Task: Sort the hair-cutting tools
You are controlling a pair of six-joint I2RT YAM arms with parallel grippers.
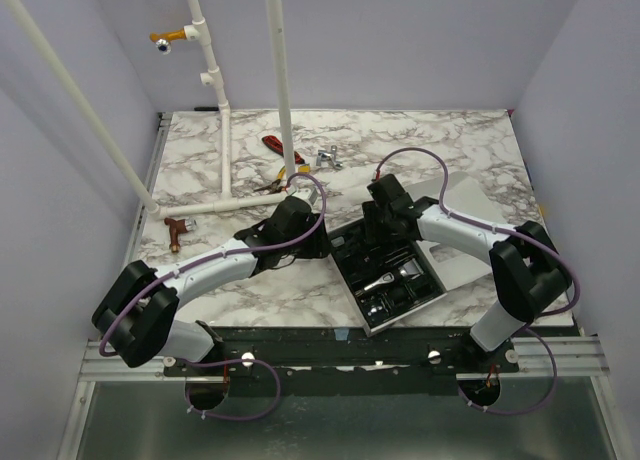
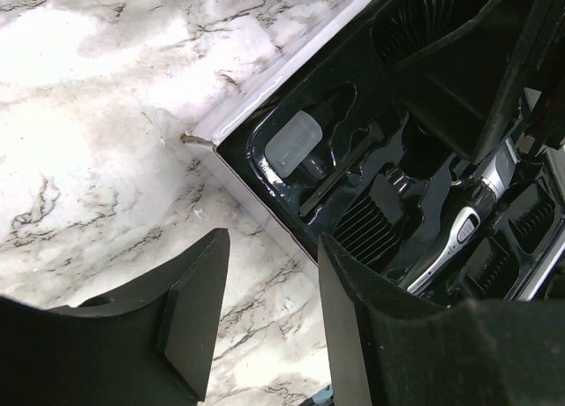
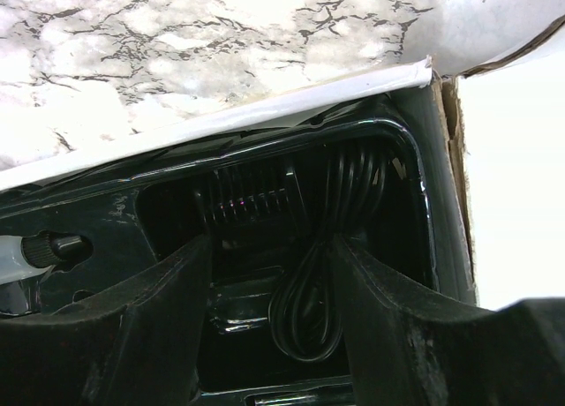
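The black case (image 1: pixel 355 295) of hair tools lies open on the marble table, holding a clear bottle (image 2: pixel 292 143), black combs (image 2: pixel 366 221), a silver-and-black trimmer (image 2: pixel 468 221) and a coiled cable (image 3: pixel 305 318). My open left gripper (image 1: pixel 318 242) hovers by the case's upper left edge, nothing between its fingers. My open right gripper is over the compartment at the case's far end with the cable and a comb (image 3: pixel 252 203); whether its fingertips touch them I cannot tell.
White card (image 1: pixel 470 270) lies right of the case. PVC pipes (image 1: pixel 226 155) stand behind, with pliers, a silver fitting (image 1: pixel 330 158) and a brass valve (image 1: pixel 176 230). The front left of the table is clear.
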